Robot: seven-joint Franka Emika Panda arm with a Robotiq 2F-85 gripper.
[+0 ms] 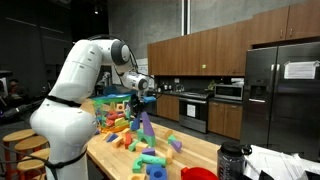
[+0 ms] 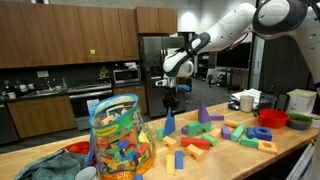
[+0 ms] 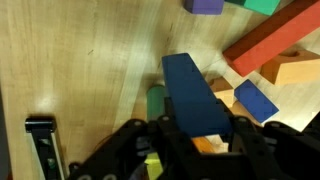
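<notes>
A long blue block [image 3: 185,78] reaches out from between the fingers of my gripper in the wrist view, and the fingers are shut on it. Exterior view 2 shows the gripper [image 2: 170,104] above the far side of the wooden table, with a blue pointed block [image 2: 169,124] under it. From exterior view 1 the gripper [image 1: 137,106] is small and partly lost among the colours behind it. Below the held block in the wrist view are a red block [image 3: 272,38], a small blue block [image 3: 256,100] and an orange block [image 3: 291,68].
A clear container [image 2: 122,112] full of coloured pieces stands at the table's near left in exterior view 2. Loose blocks cover the middle. A red bowl [image 2: 271,118] and a black canister [image 1: 232,160] stand off to one side. A kitchen [image 2: 187,75] is behind the table.
</notes>
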